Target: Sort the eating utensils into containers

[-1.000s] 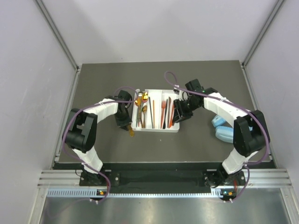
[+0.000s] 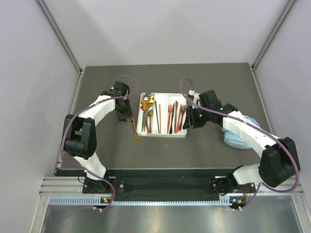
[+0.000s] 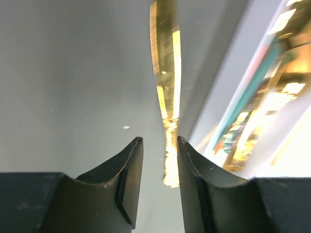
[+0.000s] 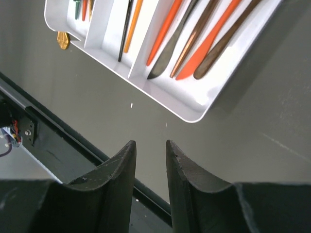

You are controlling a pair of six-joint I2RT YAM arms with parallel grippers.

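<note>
A white compartment tray (image 2: 162, 135) holds spoons, chopsticks and several red and dark utensils, among them a red knife (image 4: 204, 51). A gold utensil (image 2: 136, 132) lies on the mat just left of the tray; in the left wrist view this gold utensil (image 3: 169, 82) runs lengthwise beyond the fingertips. My left gripper is open over the mat beside it, with nothing held. My right gripper is part open, empty, at the tray's right side.
Blue cases (image 2: 235, 140) lie on the right behind my right arm. The grey mat (image 2: 175, 153) is clear in front of the tray and behind it. White walls bound the workspace.
My left gripper has moved back and left, away from the gold utensil's near end, uncovering it. My right arm has drawn toward the right and shifted slightly.
</note>
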